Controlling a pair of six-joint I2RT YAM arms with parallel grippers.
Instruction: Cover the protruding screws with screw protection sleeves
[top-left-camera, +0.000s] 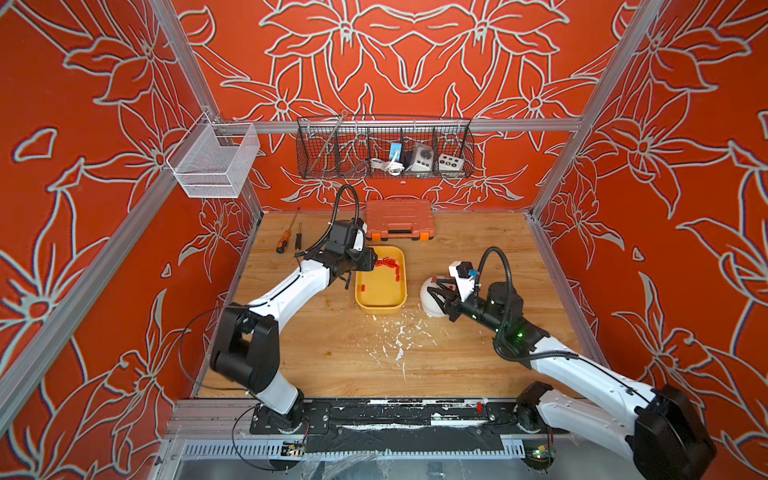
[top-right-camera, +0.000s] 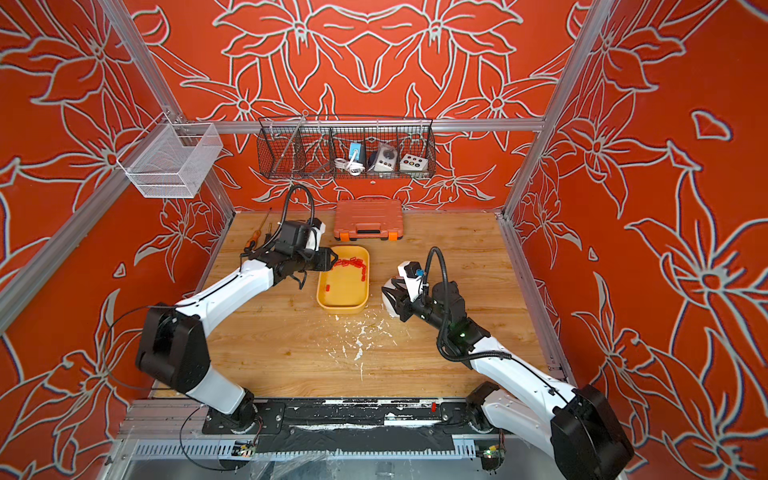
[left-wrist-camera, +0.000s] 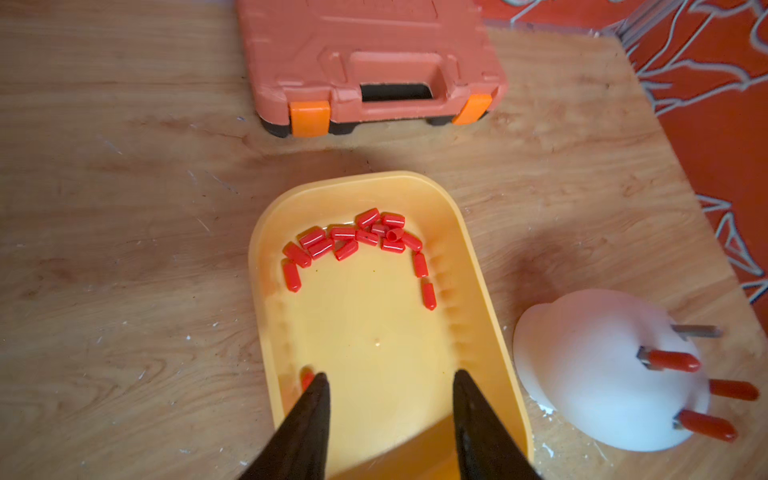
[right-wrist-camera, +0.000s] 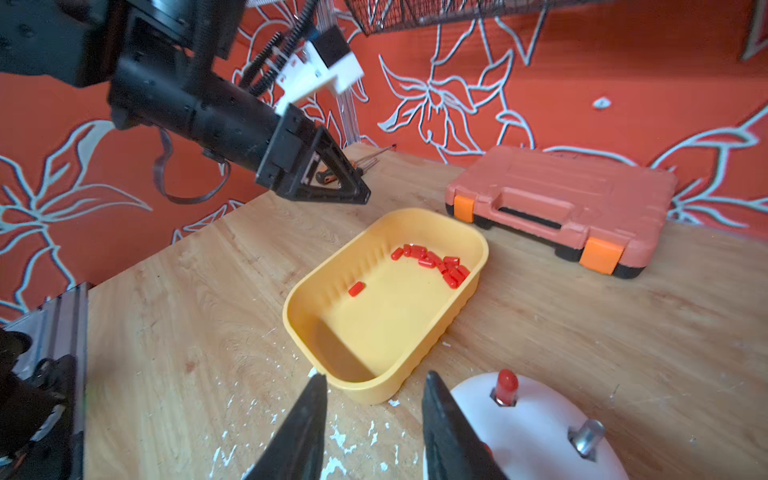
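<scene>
A white dome (left-wrist-camera: 608, 368) carries several protruding screws. In the left wrist view three of them wear red sleeves (left-wrist-camera: 705, 425), while one bare metal screw (left-wrist-camera: 697, 330) stands at the far side. The bare screw (right-wrist-camera: 588, 438) also shows in the right wrist view. Loose red sleeves (left-wrist-camera: 344, 233) lie in the yellow tray (left-wrist-camera: 260, 304), mostly along its far end, with one near the left wall. My left gripper is open above the tray, nothing between its fingers. Open and empty too, my right gripper hovers beside the dome, one finger hiding part of it.
An orange-red tool case (top-left-camera: 400, 217) stands behind the tray. Screwdrivers (top-left-camera: 285, 236) lie at the back left. White flakes (top-left-camera: 400, 340) litter the wood in front of the tray. A wire basket (top-left-camera: 384, 152) hangs on the back wall. Right of the dome the table is clear.
</scene>
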